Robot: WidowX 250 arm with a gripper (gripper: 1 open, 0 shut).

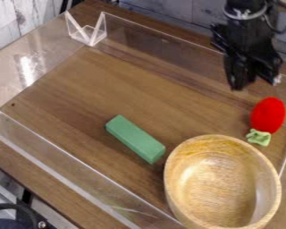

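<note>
My gripper [254,73] hangs in the upper right above the tray, its fingers pointing down; how far it is open is unclear. Below it a red object with a green leafy top [267,115], like a toy strawberry, lies near the right wall, clear of the fingers. A green block [136,139] lies left of centre, and a wooden bowl [222,188] sits at the bottom right.
Clear plastic walls edge the wooden work surface [97,89]. A white bracket [86,31] is at the upper left. The middle and left of the surface are free except for the green block.
</note>
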